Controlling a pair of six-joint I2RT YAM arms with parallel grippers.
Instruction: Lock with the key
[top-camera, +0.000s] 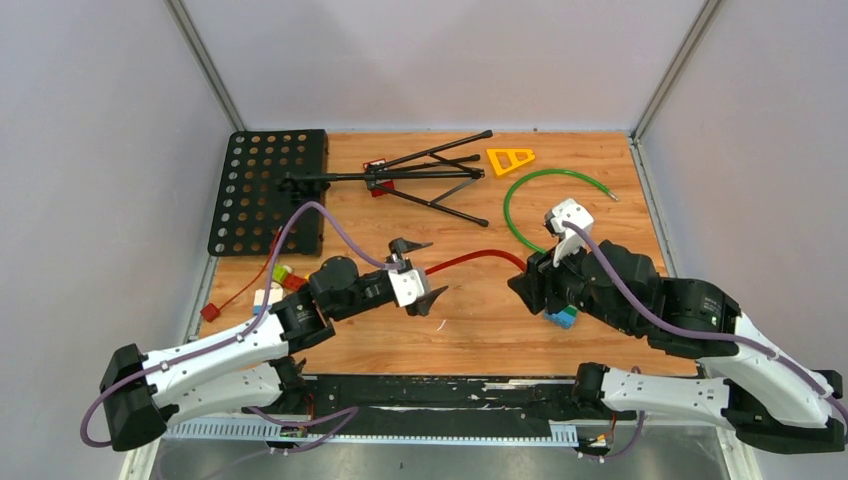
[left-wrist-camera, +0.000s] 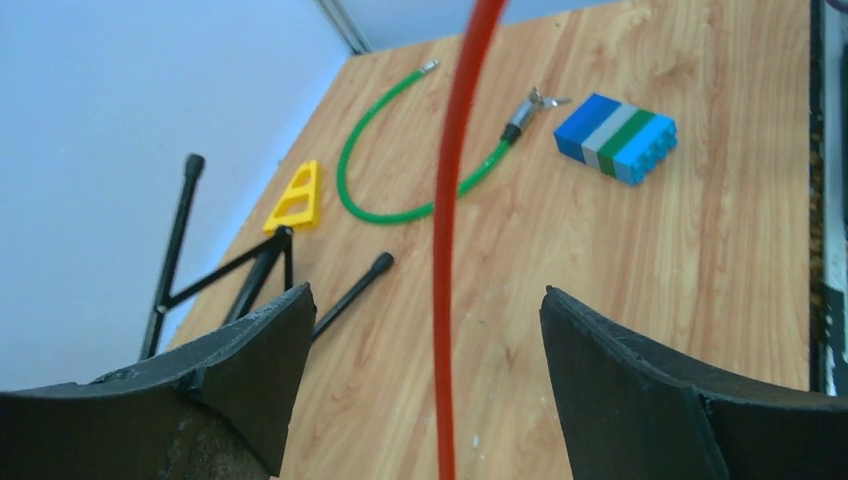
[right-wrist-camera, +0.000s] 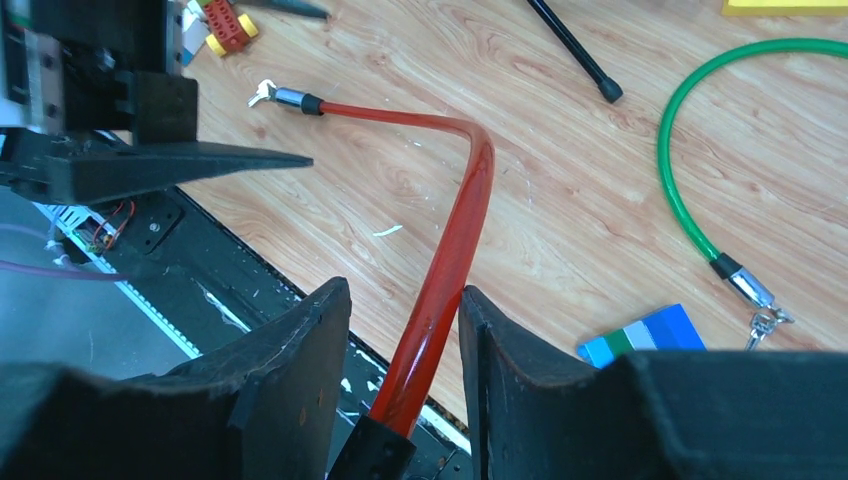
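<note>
A red cable lock (top-camera: 478, 257) stretches between the two arms. Its silver lock end (right-wrist-camera: 290, 97) has keys (right-wrist-camera: 263, 92) on it and lies in the space in front of my left gripper (top-camera: 438, 267). That gripper is wide open, and the red cable (left-wrist-camera: 450, 200) crosses its left wrist view without touching either fingertip. At the cable's other end, a black collar (right-wrist-camera: 375, 452) sits between the fingers of my right gripper. These fingers stand apart, with a gap left of the cable; the far tip of that end is hidden.
A green cable (top-camera: 560, 172) with its own keyed end (right-wrist-camera: 752, 290) lies at the right, by a blue block (right-wrist-camera: 670, 328). Behind are a folded tripod (top-camera: 430, 173), a yellow triangle (top-camera: 512, 157) and a perforated black panel (top-camera: 268, 190). Mid-table is crossed by the red cable.
</note>
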